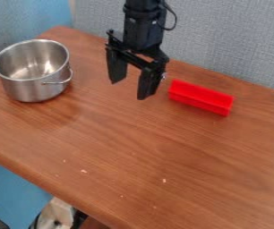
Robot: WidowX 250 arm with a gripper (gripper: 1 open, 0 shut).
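Note:
My black gripper (131,79) hangs over the back middle of the wooden table, fingers pointing down and apart, with nothing visible between them. A red block (201,97) lies on the table to its right, apart from it. A steel pot (32,86) with a wire handle stands at the back left, left of the gripper.
The front and right of the wooden table (151,170) are clear. A textured wall (235,40) runs behind it, and blue shows beyond the table's left edge.

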